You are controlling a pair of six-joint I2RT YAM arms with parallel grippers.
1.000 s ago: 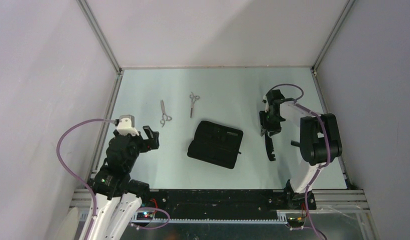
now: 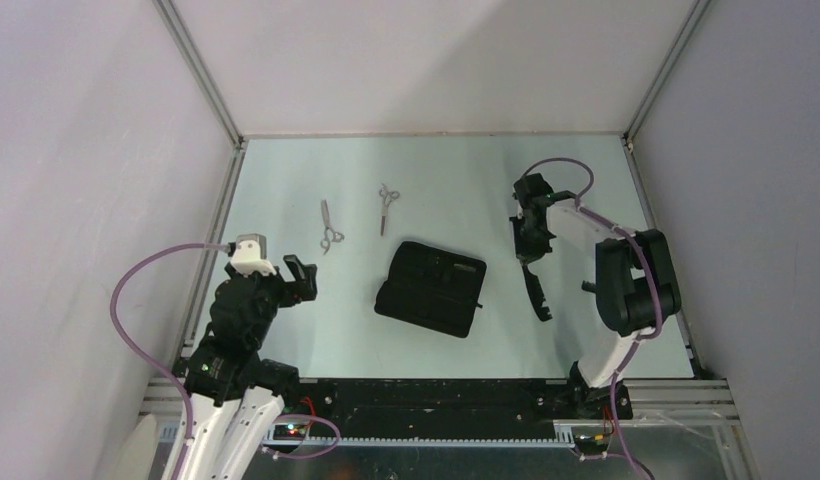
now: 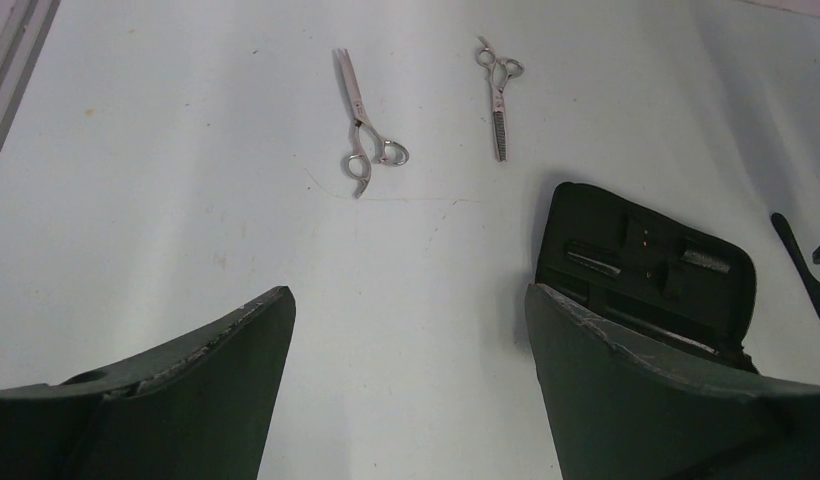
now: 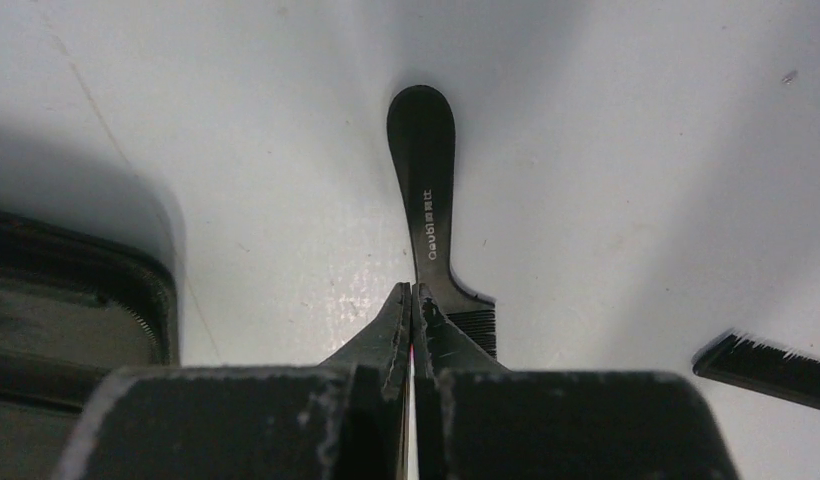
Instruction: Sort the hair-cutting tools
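Note:
A long black comb (image 4: pixel 423 170) with a rounded handle lies flat on the table. In the right wrist view my right gripper is above it near the start of the teeth, fingertips pressed together and nothing between them. They hide part of the toothed end. A second, smaller black comb (image 4: pixel 771 372) rests to the right. Scissors (image 3: pixel 368 125) and thinning scissors (image 3: pixel 498 95) lie on the far left half of the table. The black case (image 2: pixel 431 290) lies unfolded at the middle. Over bare table at the left, my left gripper stands open and empty.
The case's right edge lies close to the long comb's left side. Walls stand at the left, right and back of the pale table (image 2: pixel 446 165). Clear surface separates the left gripper from the case.
Just now my right gripper closed over the long black comb without getting hold of it. The left gripper stays open.

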